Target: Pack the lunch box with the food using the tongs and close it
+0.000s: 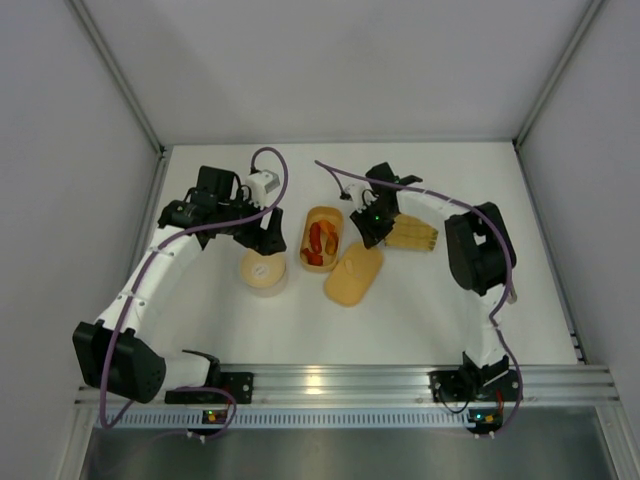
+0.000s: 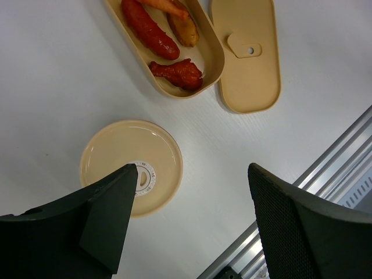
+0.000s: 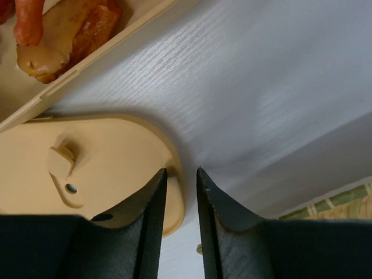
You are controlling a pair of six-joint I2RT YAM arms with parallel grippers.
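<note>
The tan lunch box (image 1: 305, 250) holds sausage, drumstick and other food, also seen in both wrist views. Beside it lies its flat lid (image 2: 249, 81) with a small tab. My right gripper is low at the lid's rounded far end, its fingers partly apart on either side of the rim; whether they touch it I cannot tell. My left gripper stands open above a round tan container with a lid (image 2: 148, 151), nothing between its fingers.
A yellowish slatted item (image 1: 415, 236) lies right of the lid, partly under the right arm. The front middle of the white table (image 1: 310, 335) is clear. Walls and metal rails border it.
</note>
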